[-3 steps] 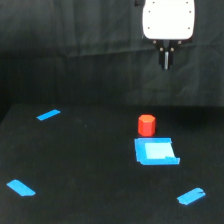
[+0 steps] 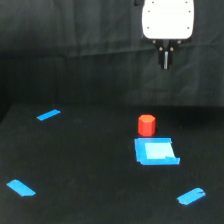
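Observation:
A small red block (image 2: 147, 125) with a hexagon-like outline rests on the black table, right of the middle. Just in front of it lies a pale, whitish square (image 2: 159, 150) with blue tape along its edges; the two appear apart. High at the top of the view hangs my gripper (image 2: 166, 64), under a white arm section (image 2: 167, 18), well above and behind the block. Its dark fingers are tiny and close together against the black backdrop, so their opening is hard to judge. Nothing visible hangs from them.
Strips of blue tape mark the table: one at the back left (image 2: 48, 115), another strip at the front left (image 2: 20, 188) and a third strip at the front right (image 2: 191, 196). Black cloth (image 2: 70, 60) hangs behind. The table's left and middle are otherwise bare.

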